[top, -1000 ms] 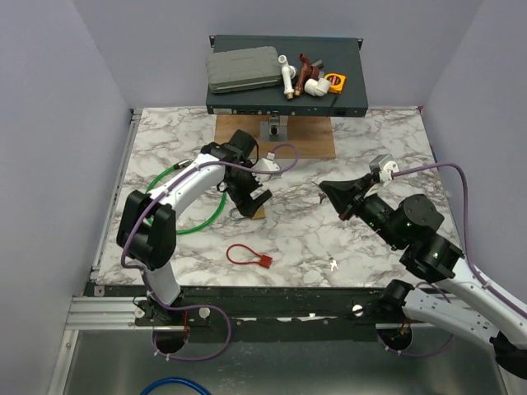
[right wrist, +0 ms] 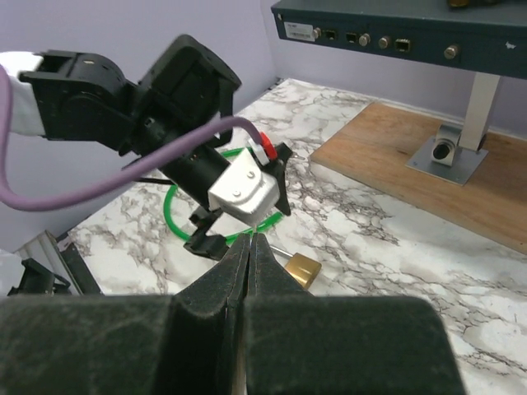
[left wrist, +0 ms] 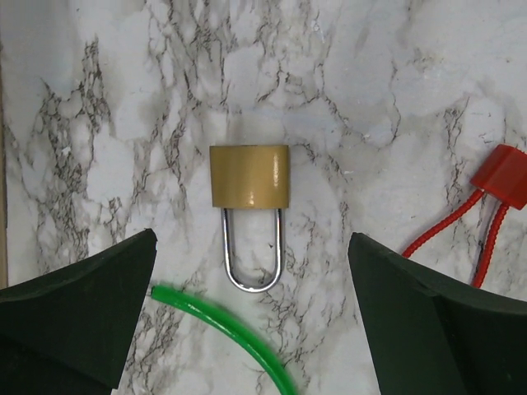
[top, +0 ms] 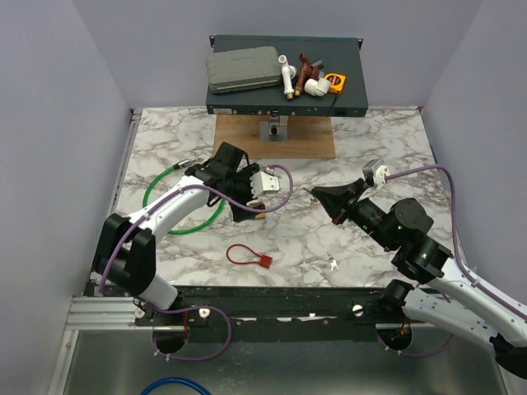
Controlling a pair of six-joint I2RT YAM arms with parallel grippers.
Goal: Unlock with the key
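A brass padlock (left wrist: 249, 175) with a steel shackle (left wrist: 278, 247) lies flat on the marble table, between the open fingers of my left gripper as seen from its wrist. In the top view that gripper (top: 247, 202) hovers over the padlock, partly hiding it. My right gripper (top: 314, 193) is at the middle right, apart from the padlock and shut; its fingertips (right wrist: 265, 267) meet in the right wrist view. A small thin item seems to stick out at its tips in the top view, too small to tell whether it is the key.
A red cable seal (top: 264, 261) lies in front, a green hose (left wrist: 230, 327) left of the padlock. At the back are a wooden board (right wrist: 362, 144) and a dark raised shelf (top: 284, 105) holding a case and fittings. The table's right part is mostly clear.
My left gripper has shifted slightly left and toward the front over the padlock. My right gripper has moved slightly left, toward the padlock.
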